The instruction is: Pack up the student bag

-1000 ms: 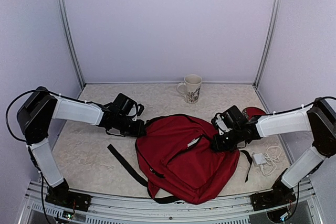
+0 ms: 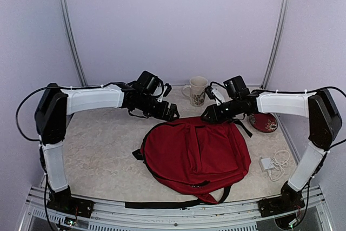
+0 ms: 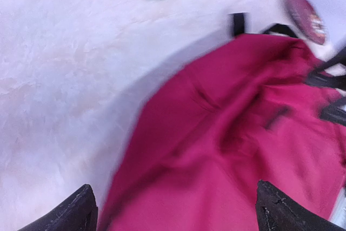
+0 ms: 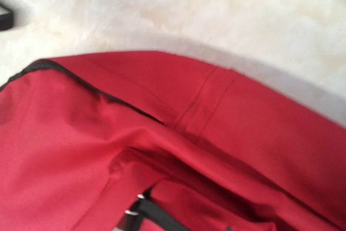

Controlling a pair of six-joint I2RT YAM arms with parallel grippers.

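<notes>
A red backpack (image 2: 221,155) lies flat on the table, its black strap (image 2: 162,205) stretched along the front edge. Above the bag's upper left edge my left gripper (image 2: 174,114) stands open, and its two fingers (image 3: 73,209) are far apart in the left wrist view with red cloth below and beyond them. My right gripper (image 2: 207,116) is over the bag's top edge, just right of the left one. Its fingers hardly show in the right wrist view, which is filled by the red bag (image 4: 135,85) and its dark zip line; how far the fingers are apart is hidden.
A patterned mug (image 2: 198,91) stands behind the bag, close to both grippers. At the right lie a round dark red case (image 2: 263,122) and a white charger (image 2: 266,164) with its coiled cable. The table's left side is clear.
My left gripper has swung from the bag's upper left corner to its top edge. The right gripper has gone up and left. The bag has turned, its strap now along the front.
</notes>
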